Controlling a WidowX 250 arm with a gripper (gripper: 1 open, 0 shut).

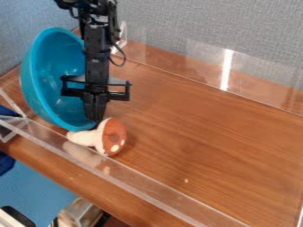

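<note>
My black gripper (95, 106) points down at the front right of a blue bowl (48, 75), which stands tilted on its side at the left of the table. The gripper appears shut; whether anything is between its fingertips is hard to see, as they are small and dark against the bowl. A toy mushroom (112, 136) with a red-orange cap and pale stem lies on its side just below the gripper, near the table's front edge.
The wooden table (207, 133) is clear to the right, with a clear rim (166, 197) along its front and a grey wall (213, 31) behind. A dark blue object (6, 115) sits at the left edge.
</note>
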